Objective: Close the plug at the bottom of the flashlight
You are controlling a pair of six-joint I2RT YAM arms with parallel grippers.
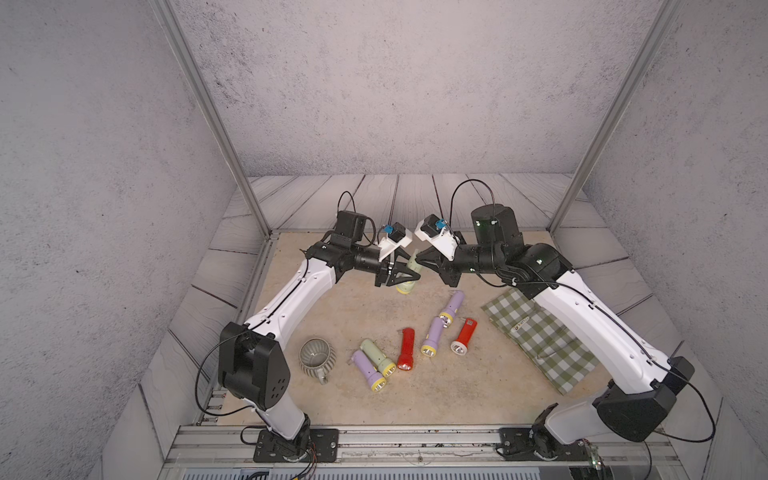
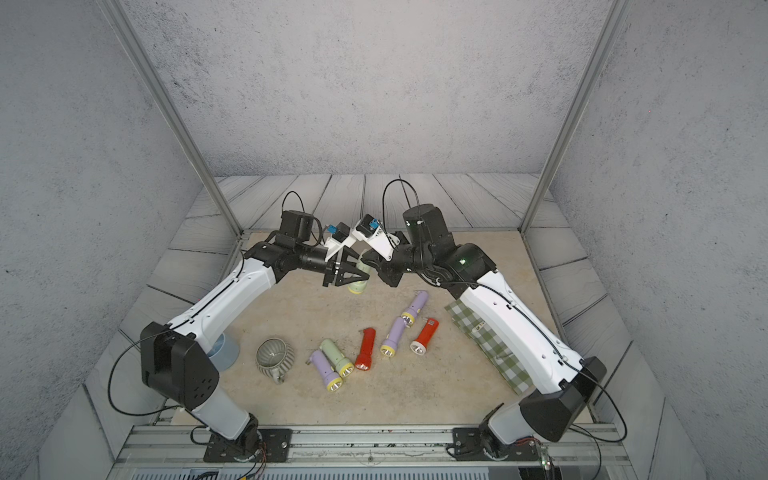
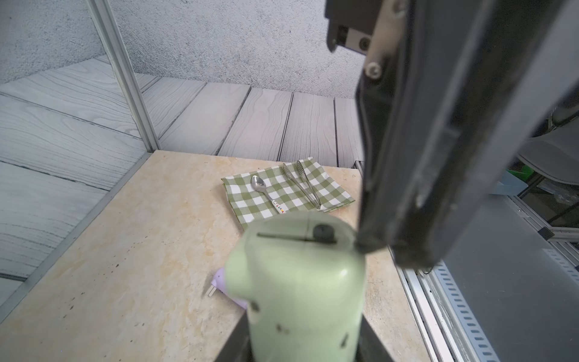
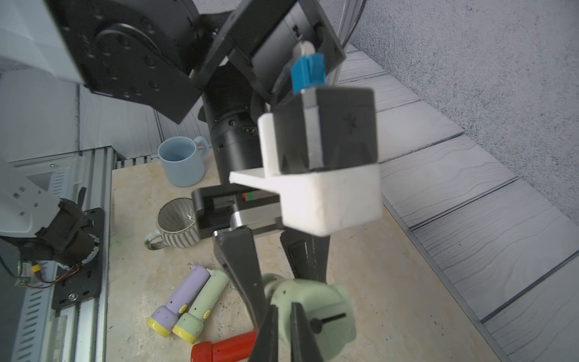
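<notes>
A pale green flashlight (image 1: 408, 280) hangs upright between my two grippers above the back middle of the table. Its bottom end (image 3: 295, 265) faces up in the left wrist view, showing a dark slot with a small dark part in it. My left gripper (image 1: 408, 272) is shut on the flashlight's body. My right gripper is shut, its fingertips against the flashlight's bottom end; in the left wrist view a dark finger touches that end's edge, and what exactly it grips is hard to tell.
Purple flashlights (image 1: 433, 336), red ones (image 1: 406, 348) and a green one (image 1: 376, 358) lie at the front middle. A ribbed cup (image 1: 317, 358) and blue mug (image 4: 184, 166) stand left. A checked cloth (image 1: 536, 336) with cutlery lies right.
</notes>
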